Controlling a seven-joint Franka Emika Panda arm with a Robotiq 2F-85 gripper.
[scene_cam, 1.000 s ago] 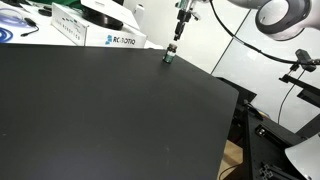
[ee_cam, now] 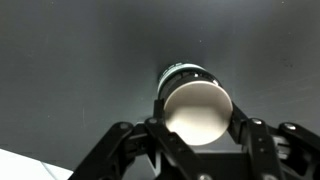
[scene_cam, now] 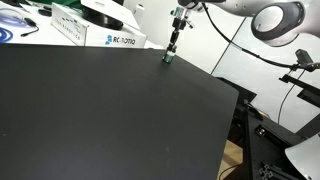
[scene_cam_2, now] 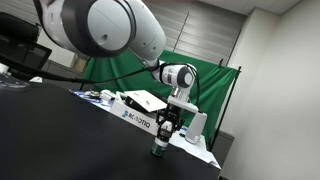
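A small container with a pale round top fills the space between the fingers in the wrist view; a dark band and a greenish-white rim show below its top. My gripper is shut on this container. In exterior view 1 the container stands upright at the table's far right corner, with the gripper right over it. In exterior view 2 the green-and-white container sits on the dark table under the gripper. Its contents cannot be seen.
A white Robotiq box stands behind the table's far edge. Cables lie at the far left. The dark tabletop is otherwise bare. Its right edge runs close to the container.
The gripper has come down onto the container from just above it. The container appears to be in the same place on the table.
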